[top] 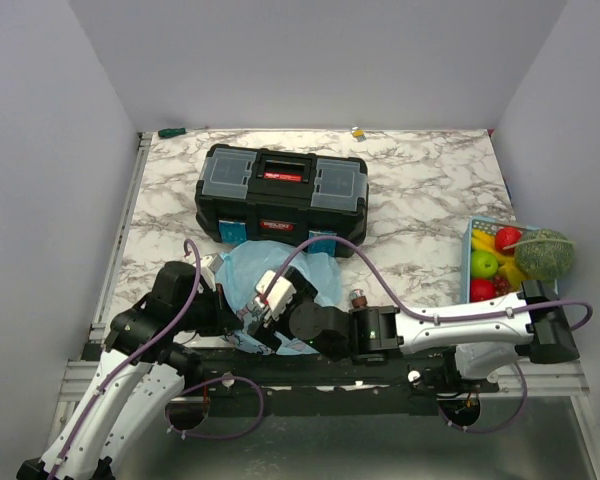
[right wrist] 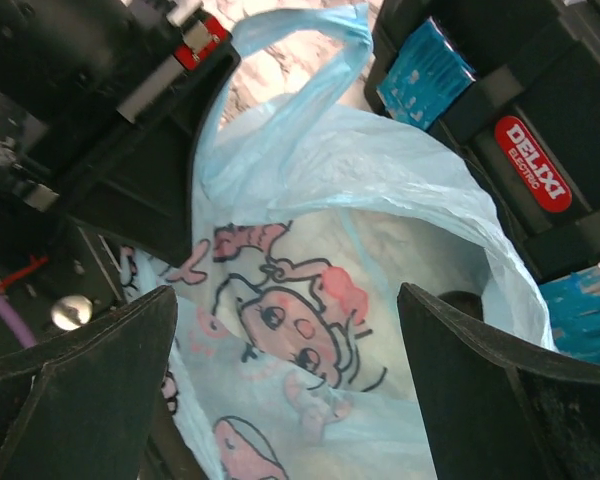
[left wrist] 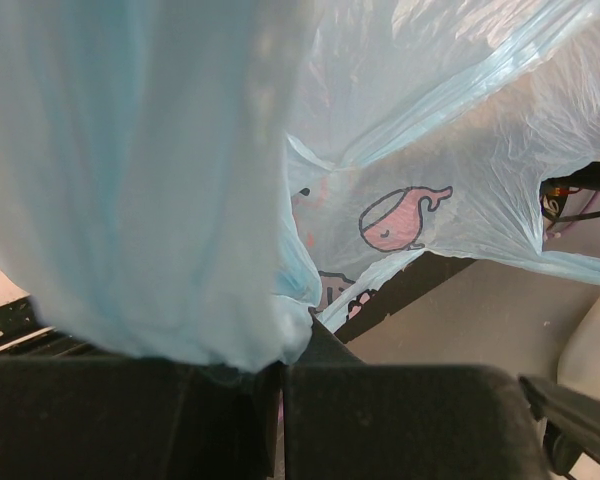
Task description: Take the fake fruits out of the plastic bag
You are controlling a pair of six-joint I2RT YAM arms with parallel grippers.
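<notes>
The thin blue plastic bag [top: 245, 265] lies in front of the toolbox, its mouth held up. My left gripper is shut on the bag's edge, with bunched film rising from its fingertips. Over the bag's mouth, my right gripper is open with nothing between its fingers; printed cartoon figures show on the film below. Inside the bag, a dark rounded thing [right wrist: 463, 303] is partly hidden by the right finger. Fake fruits fill the basket at the right: a green apple [top: 483, 264], a yellow fruit [top: 482, 240], red fruits [top: 507, 238] and a melon [top: 545, 254].
The black toolbox [top: 283, 200] stands directly behind the bag. A light blue basket [top: 466, 265] is at the table's right edge. A brass fitting [top: 358, 298] shows just behind the right arm. The marble table [top: 430, 190] is clear at the back right.
</notes>
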